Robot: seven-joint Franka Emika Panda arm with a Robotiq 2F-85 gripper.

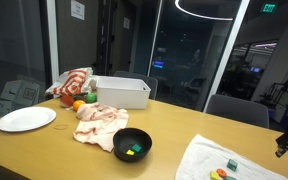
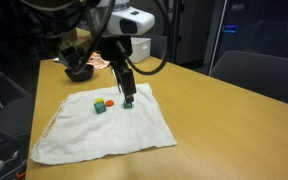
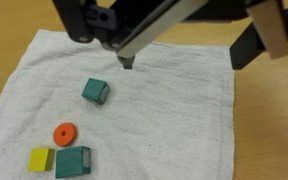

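My gripper is open above the white cloth, nothing between its fingers. Beneath and beside it on the cloth lies a teal block, apart from the others; it also shows under the fingers in exterior view 2. Toward the lower left of the wrist view sit an orange disc, a yellow block and a second teal block. A black bowl holds small yellow and teal pieces. Only part of the gripper shows at the right edge of exterior view 1.
The white cloth covers part of the wooden table. Farther left are a pink cloth, a white bin, some fruit and a white plate. Bare table lies between bowl and white cloth.
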